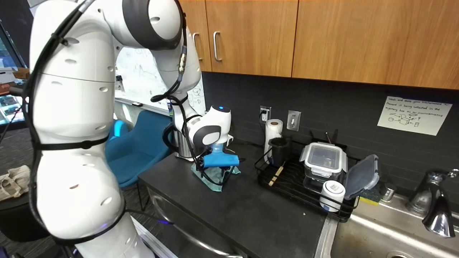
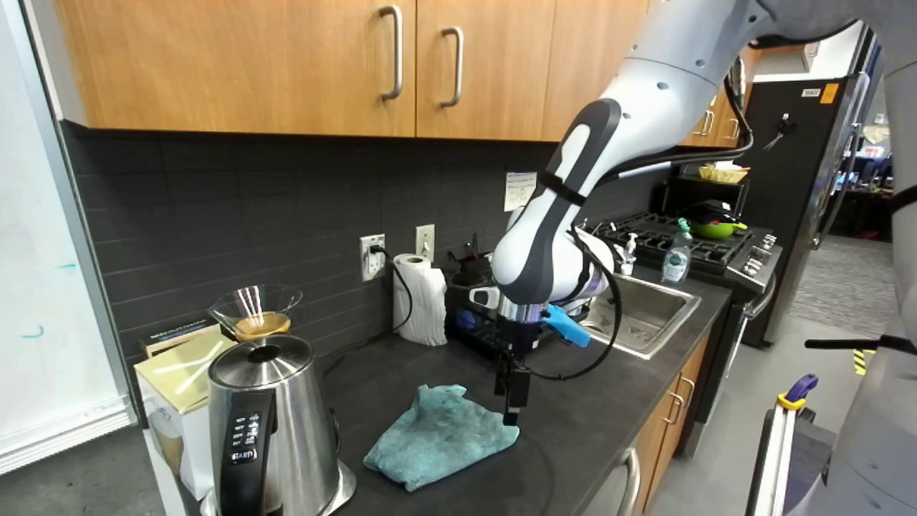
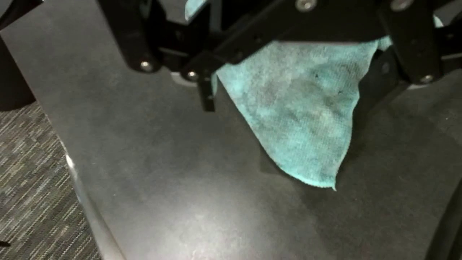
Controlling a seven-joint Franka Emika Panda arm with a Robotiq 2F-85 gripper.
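A crumpled teal cloth [image 2: 443,438] lies on the dark counter [image 1: 258,206], beside the steel kettle [image 2: 264,413]. My gripper is open over the cloth, its fingers [image 3: 206,97] spread to either side of it in the wrist view. No part of the cloth appears pinched. One corner of the cloth points out past the fingers onto bare counter. In exterior view 2 the gripper [image 2: 513,404] reaches down at the cloth's right end; whether the tips touch cloth or counter I cannot tell. Exterior view 1 shows the blue-covered wrist largely hiding the fingers.
A black dish rack [image 1: 297,185] with a lidded container [image 1: 325,159] and white jar [image 1: 332,195] stands right of the cloth, before the sink [image 1: 365,232]. A paper towel roll [image 2: 419,301] is by the wall. The counter's front middle is clear. A black cable loops beside the gripper.
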